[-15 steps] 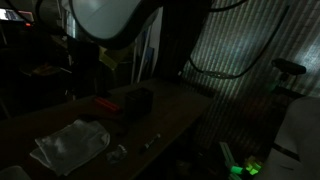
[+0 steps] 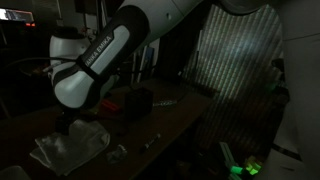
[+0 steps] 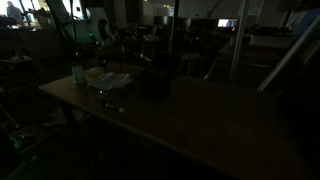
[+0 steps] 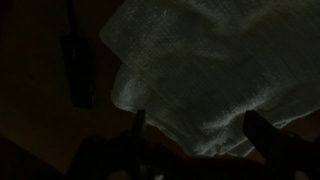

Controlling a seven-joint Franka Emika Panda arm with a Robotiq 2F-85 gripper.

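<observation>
A pale cloth (image 2: 70,150) lies crumpled and partly folded on the table in exterior view 1. The same cloth (image 4: 215,70) fills much of the wrist view. My gripper is open, its dark fingers apart at the bottom of the wrist view with the cloth's edge showing between them. In exterior view 1 the gripper is a dark shape just over the cloth's far side. Darkness hides whether the fingertips touch the cloth. From exterior view 2 the cloth (image 3: 108,80) shows at the table's left end.
On the dim table (image 3: 210,120) a dark box (image 2: 138,103) stands beyond the cloth. A small clear item (image 2: 117,154) and a thin marker-like object (image 2: 152,141) lie to its right. In the wrist view, a dark elongated object (image 4: 76,70) lies left of the cloth.
The arm has come down from above the back of the table toward the cloth, bringing the gripper low over it. The cloth looks about the same.
</observation>
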